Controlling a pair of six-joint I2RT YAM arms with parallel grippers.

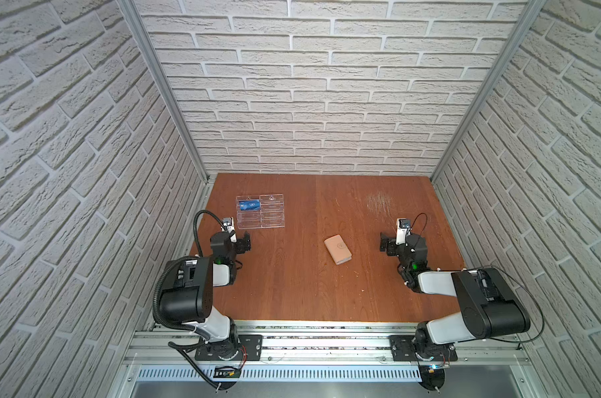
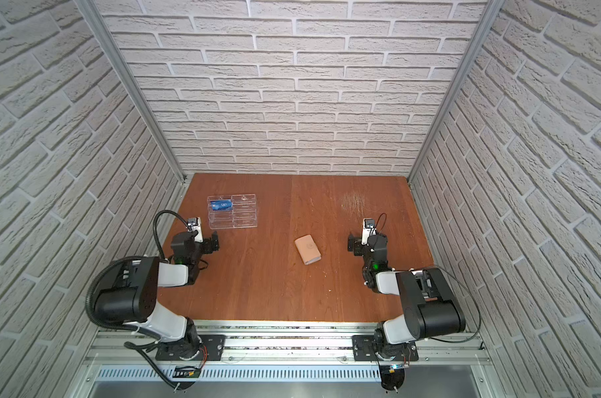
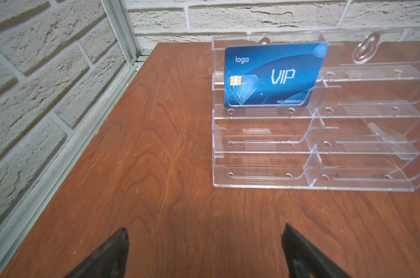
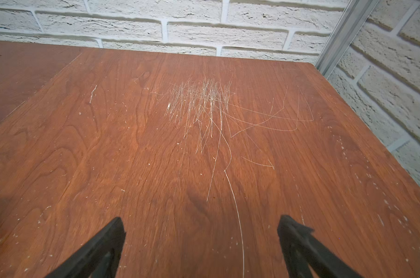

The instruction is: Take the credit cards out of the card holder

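A clear plastic rack with two columns of slots [image 3: 261, 185] lies at the table's back left. One blue VIP card [image 3: 265, 74] sits in its upper left slot; no other card shows in the rack. Near the table's middle rests a closed tan, booklet-like card holder [image 1: 338, 248]; what is inside it is hidden. In front of the rack, clear of it, my left gripper is open and empty. My right gripper, also open with nothing between its fingers, stands to the right of the tan holder, apart from it.
Brick-patterned walls close off the back and sides of the wooden table [image 2: 274, 285]. Light scratches [image 4: 200, 102] mark its back right. Bare tabletop lies all around the tan holder and between the two arms.
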